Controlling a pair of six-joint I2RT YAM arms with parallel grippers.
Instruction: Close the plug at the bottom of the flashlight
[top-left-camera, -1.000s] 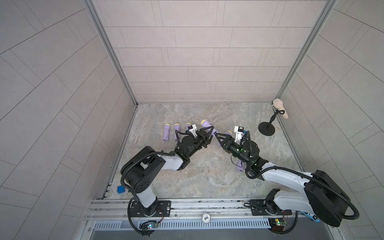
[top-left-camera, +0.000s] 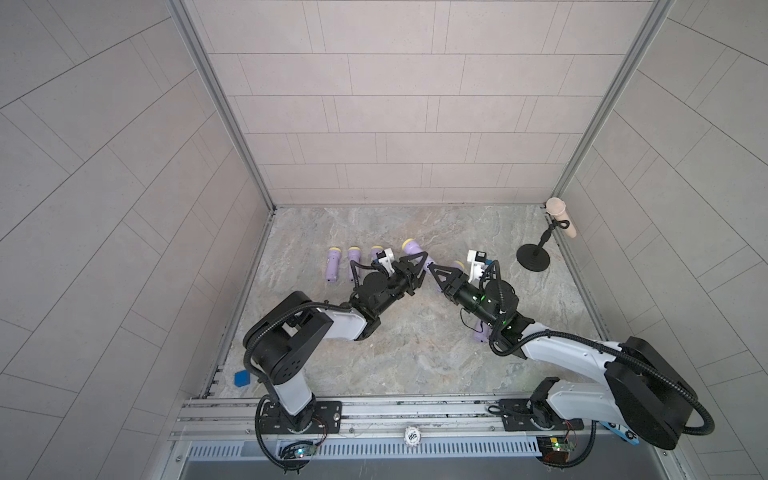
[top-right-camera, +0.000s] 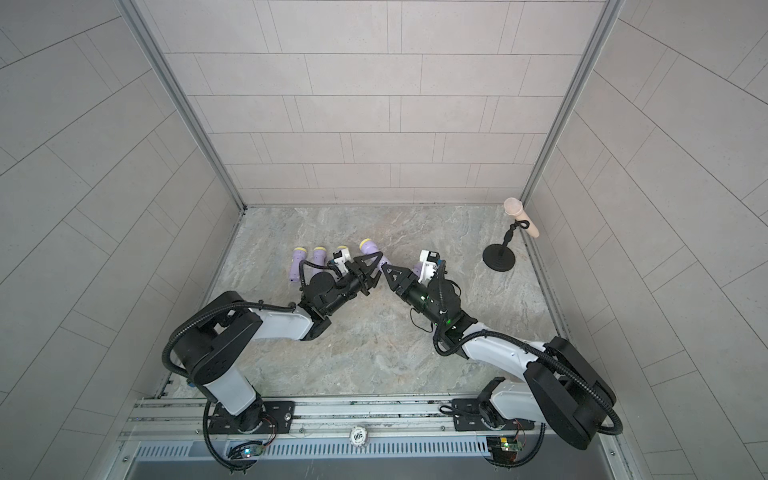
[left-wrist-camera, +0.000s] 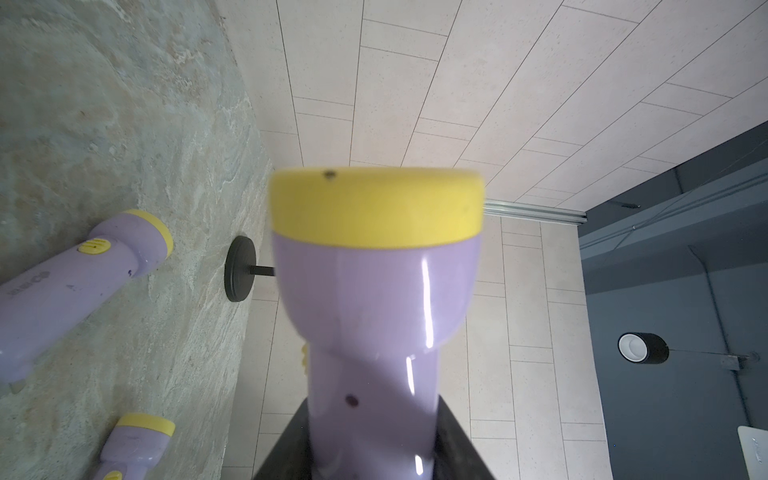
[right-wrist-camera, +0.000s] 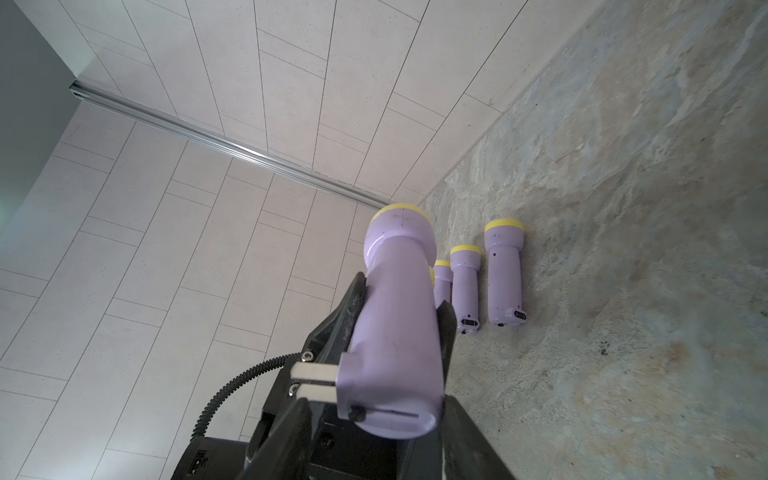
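My left gripper (top-left-camera: 417, 269) is shut on a lavender flashlight (left-wrist-camera: 372, 296) with a yellow head, held tilted above the table in the centre. In the right wrist view its bottom end faces my right gripper, with pale prongs of a fold-out plug (right-wrist-camera: 316, 382) sticking out to the side. My right gripper (top-left-camera: 437, 272) is part open, its blurred fingertips (right-wrist-camera: 472, 440) on either side of that bottom end, close to it; whether they touch it cannot be told.
Several other lavender flashlights (top-left-camera: 333, 264) lie on the marble table (top-left-camera: 416, 360). A black stand with a pale object (top-left-camera: 533, 256) is at the back right. The front middle of the table is clear.
My right gripper has shifted very slightly at the flashlight's bottom end. The left arm and the held flashlight look unchanged.
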